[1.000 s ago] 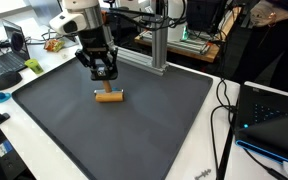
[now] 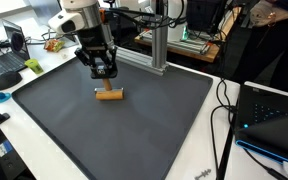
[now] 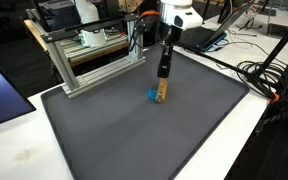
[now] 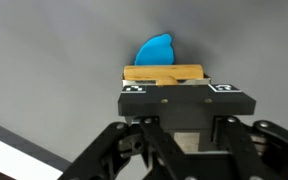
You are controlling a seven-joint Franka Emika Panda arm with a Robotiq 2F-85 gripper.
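Observation:
A light wooden piece with a crossbar point(image 2: 110, 95) and a short upright stem point(image 2: 107, 84) is at the far part of the dark grey mat. My gripper point(image 2: 105, 76) comes down from above and is shut on the stem. The crossbar is low, at or very near the mat; exact contact cannot be told. In the second exterior view, the wooden piece point(image 3: 161, 90) hangs below the black fingers point(image 3: 164, 66). A blue piece point(image 4: 156, 50) lies just beyond the crossbar point(image 4: 164, 72) in the wrist view, where the gripper's black front hides most of the stem.
The grey mat point(image 2: 114, 135) is clear in front and to the right. A metal frame post point(image 2: 160, 50) stands at its back edge. Past the left edge are a yellow-green object point(image 2: 33, 65) and a blue one point(image 2: 2, 97). Cables point(image 3: 249, 75) run behind the mat.

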